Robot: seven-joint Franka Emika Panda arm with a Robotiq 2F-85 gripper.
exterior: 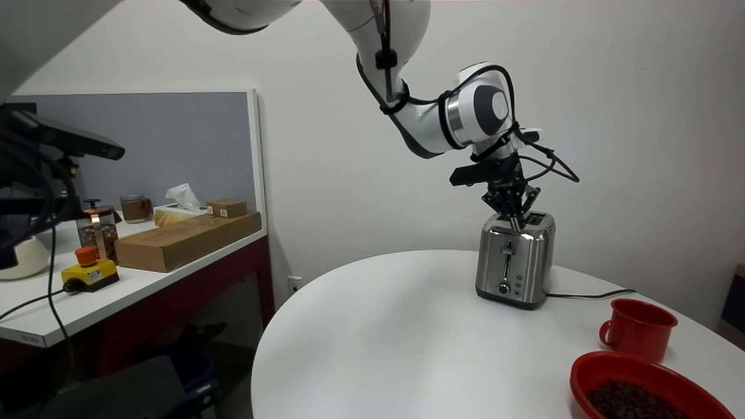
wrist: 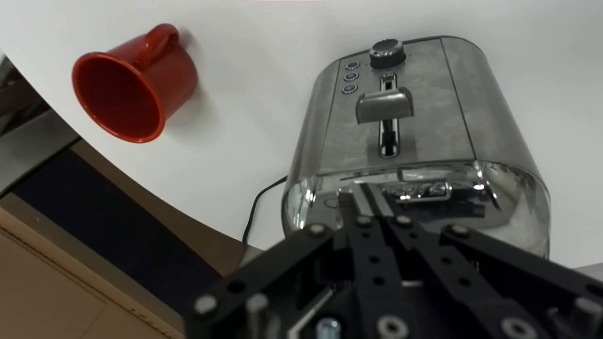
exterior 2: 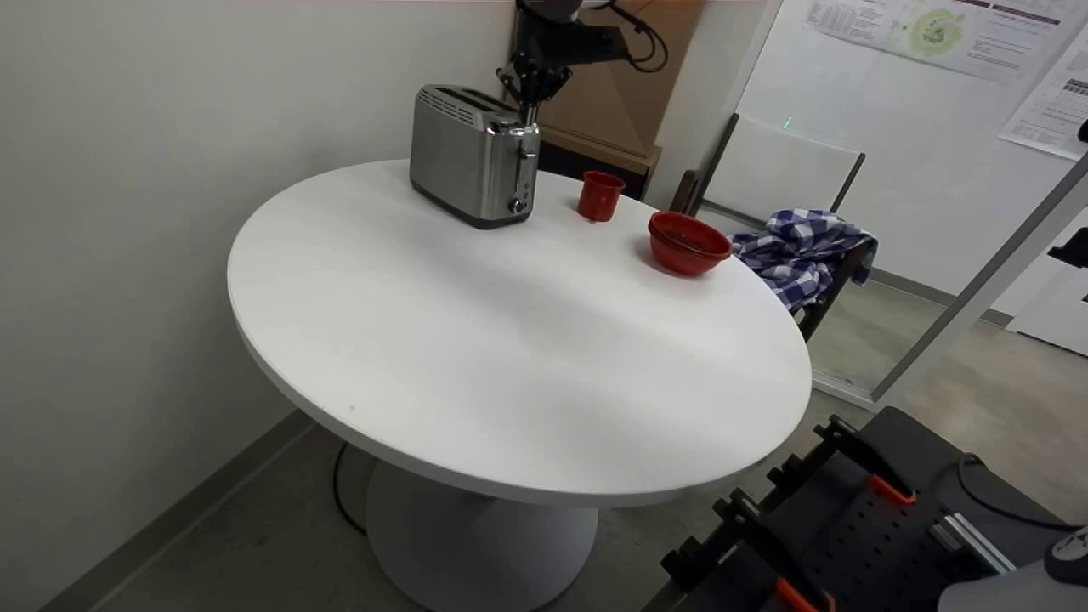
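A silver two-slot toaster [exterior: 516, 262] stands upright on the white round table [exterior: 391, 335]. My gripper [exterior: 517, 224] points down at the toaster's top, near the end that carries the lever. Its two fingers are together in the wrist view, where the gripper is shut with nothing showing between the fingertips. Whether they touch the metal top cannot be told. On the toaster's front, the lever [wrist: 385, 105] sits near the slot's upper part, as exterior view 1 shows, with a dial [wrist: 387, 52] below it. My gripper hides part of the bread slots.
A red mug [exterior: 638, 329] and a red bowl [exterior: 593, 370] of dark beans stand right of the toaster. The toaster's cord [exterior: 593, 296] trails toward the table's edge. A wall rises close behind. The table's middle and left are bare.
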